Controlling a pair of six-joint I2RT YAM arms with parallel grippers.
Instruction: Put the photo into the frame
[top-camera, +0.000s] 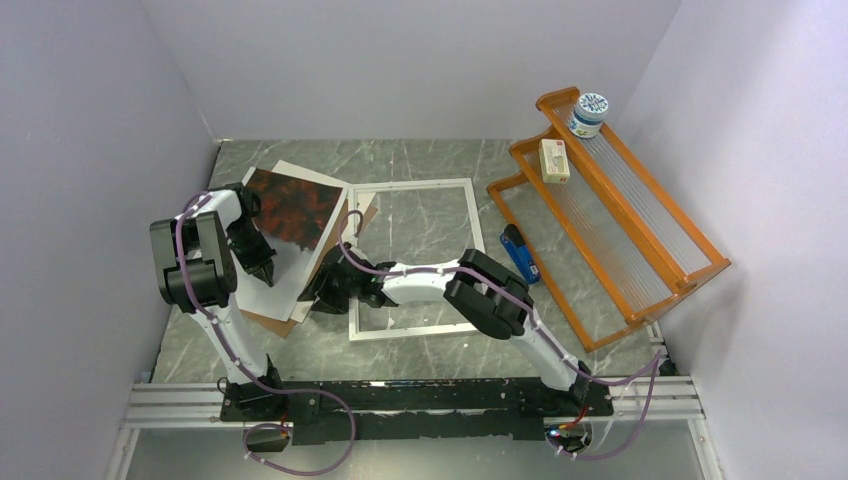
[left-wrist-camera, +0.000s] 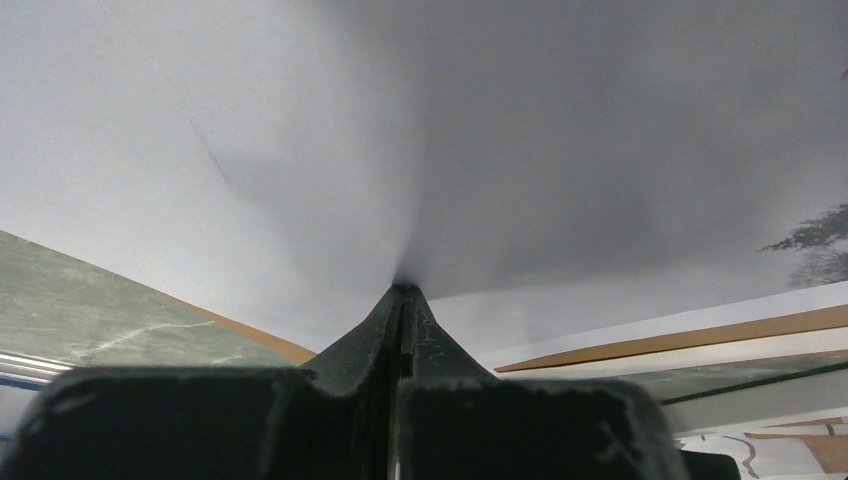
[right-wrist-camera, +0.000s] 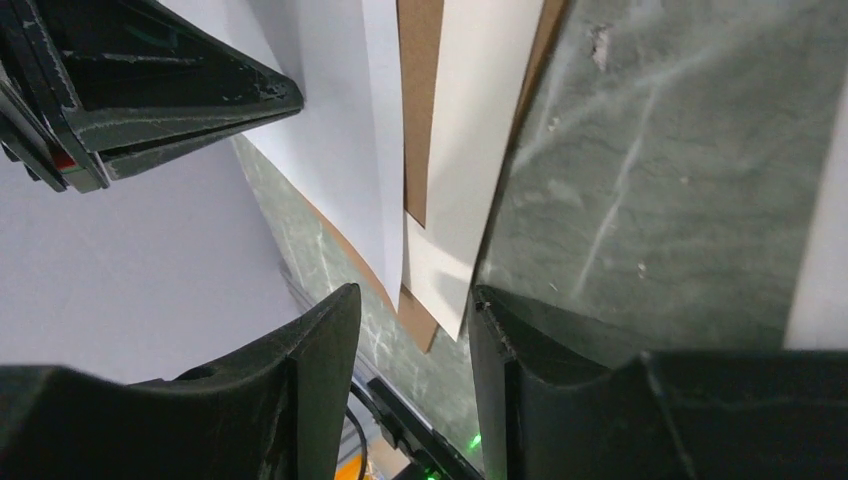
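The photo (top-camera: 293, 205), dark red above and white below, lies on brown and cream boards at the left, its white part filling the left wrist view (left-wrist-camera: 560, 150). My left gripper (top-camera: 266, 275) points down onto the white part, its fingertips shut; whether they pinch anything is unclear. My right gripper (top-camera: 325, 300) stands open low at the boards' right edge, fingertips beside a cream strip (right-wrist-camera: 470, 140). The white frame (top-camera: 412, 185) lies in the middle, partly under my right arm.
A wooden rack (top-camera: 640, 240) with a jar (top-camera: 587, 115) and a box (top-camera: 554, 160) stands at the right. A blue tool (top-camera: 520, 250) lies beside it. The back strip of table is clear.
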